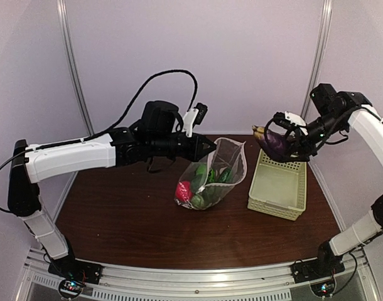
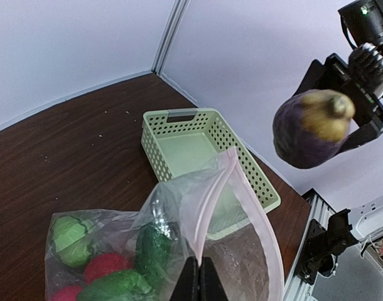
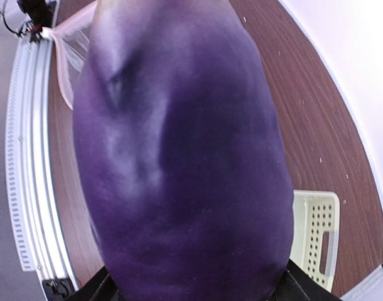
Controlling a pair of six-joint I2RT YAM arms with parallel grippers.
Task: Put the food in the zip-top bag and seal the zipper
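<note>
A large purple eggplant (image 3: 185,144) with a tan stem end fills most of the right wrist view. My right gripper (image 1: 291,149) is shut on it and holds it in the air above the basket; the stem points left toward the bag. The clear zip top bag (image 1: 220,179) leans on the table with its pale-rimmed mouth gaping to the right. Inside lie red and green foods (image 2: 107,266), partly blurred by the plastic. My left gripper is shut on the bag's rim, its fingers close together at the mouth's upper edge.
The pale green basket (image 1: 277,210) stands right of the bag and looks empty where its floor shows. Bare brown table (image 1: 129,226) lies left of and in front of the bag. Side walls rise close beyond the basket.
</note>
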